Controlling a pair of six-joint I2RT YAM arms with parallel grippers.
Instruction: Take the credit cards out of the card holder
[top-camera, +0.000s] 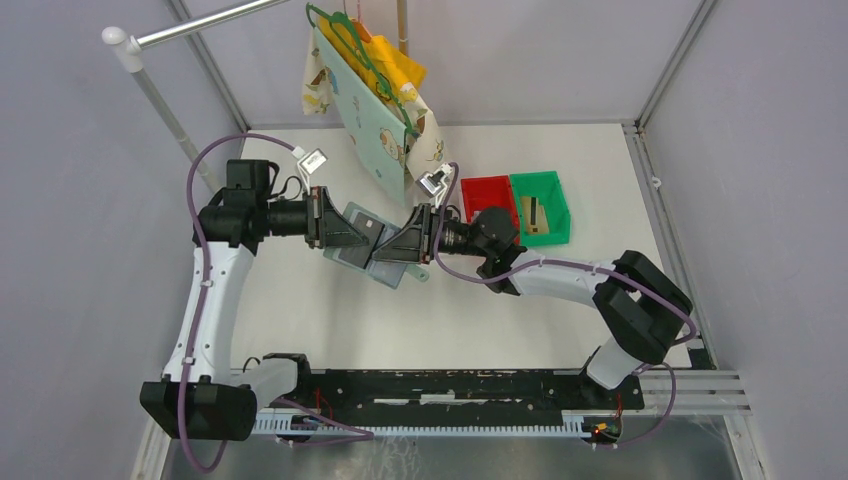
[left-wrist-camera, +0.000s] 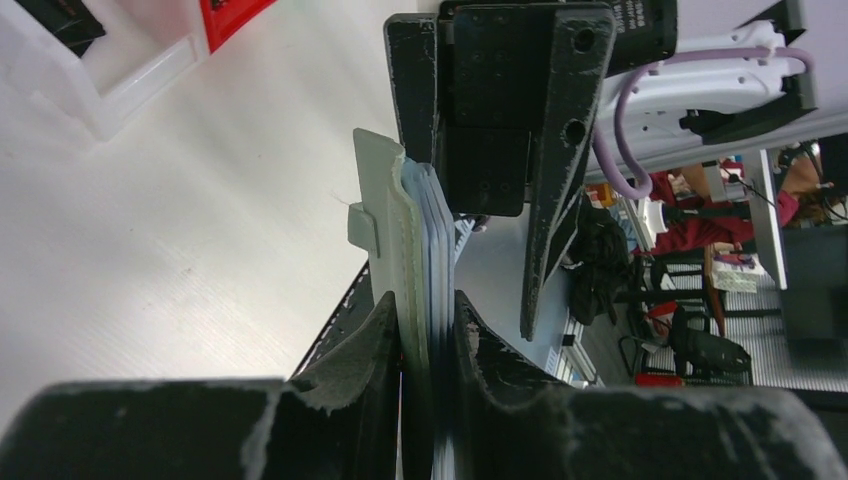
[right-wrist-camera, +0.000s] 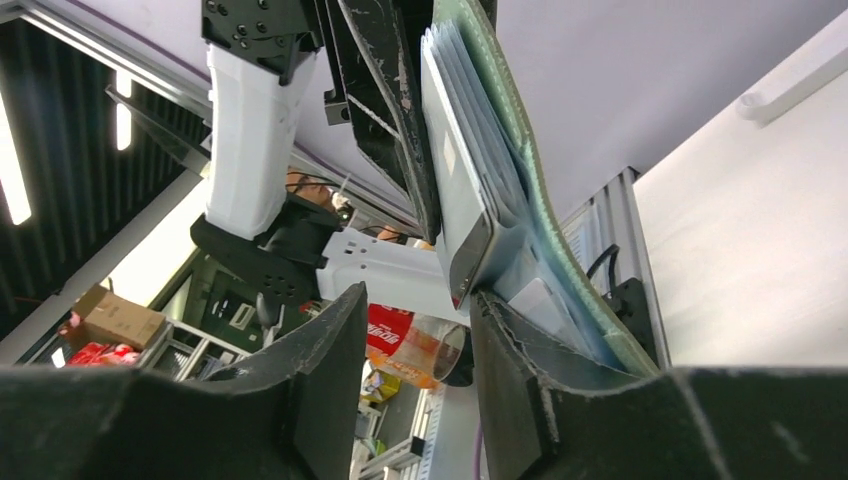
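Note:
My left gripper is shut on the card holder, a pale grey-green folder raised above the table. In the left wrist view the holder stands on edge between those fingers, with layered clear sleeves. My right gripper reaches over the holder's right part. In the right wrist view, the stacked sleeves and cards face the right gripper, whose fingers stand part open at the holder's lower end; whether they touch a card is unclear.
A red bin and a green bin with small items stand at the back right. Cloths on hangers hang at the back. The front of the white table is clear.

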